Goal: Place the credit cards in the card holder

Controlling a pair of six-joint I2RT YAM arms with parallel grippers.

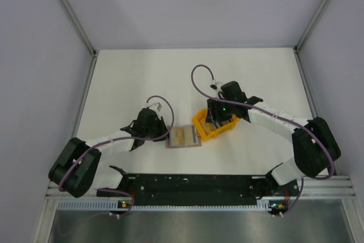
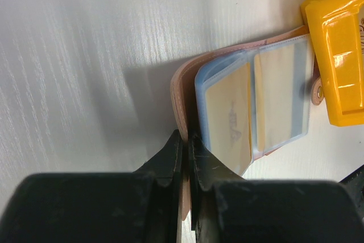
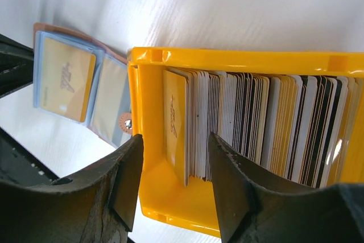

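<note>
The card holder (image 1: pixel 183 136) lies open on the table, a brown cover with clear sleeves; cream-gold cards (image 2: pixel 228 119) show inside them. My left gripper is shut on the brown cover's edge. To its right, the yellow box (image 3: pixel 149 189) holds a row of cards on edge. Over that box my right gripper stands part open, its fingers (image 3: pixel 132 157) spread on either side of the row's leftmost card, a gold one (image 3: pixel 175 119). Whether the fingertips touch that card cannot be told. In the top view the right gripper covers part of the row.
The yellow box's near corner (image 2: pixel 341 44) stands close against the holder's right end, by its snap button (image 3: pixel 125 122). White table (image 1: pixel 136 78) lies clear behind and to the left. Thin cables loop above both wrists.
</note>
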